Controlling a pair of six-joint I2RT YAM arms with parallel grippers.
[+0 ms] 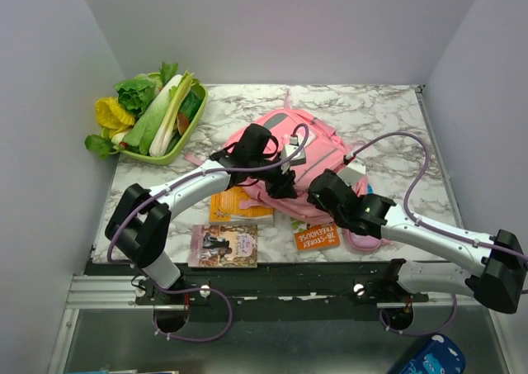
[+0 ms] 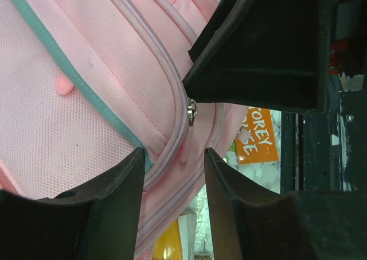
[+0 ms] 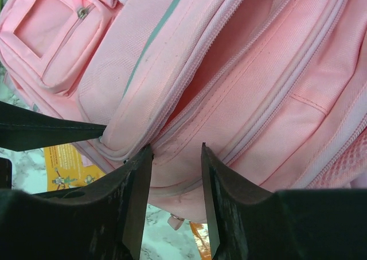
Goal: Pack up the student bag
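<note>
The pink student bag lies on the marble table, partly hidden under both arms. My left gripper is low at its front part; in the left wrist view its fingers stand apart, with the bag's zipper edge and a pink zipper pull showing between them. My right gripper is close beside it. In the right wrist view its fingers are apart too, over the bag's pink cloth near a gaping zipper seam; no firm hold shows.
An orange book, a picture book, the Treehouse book and a pink case lie along the front. A green vegetable basket stands back left. Marble is bare at the right.
</note>
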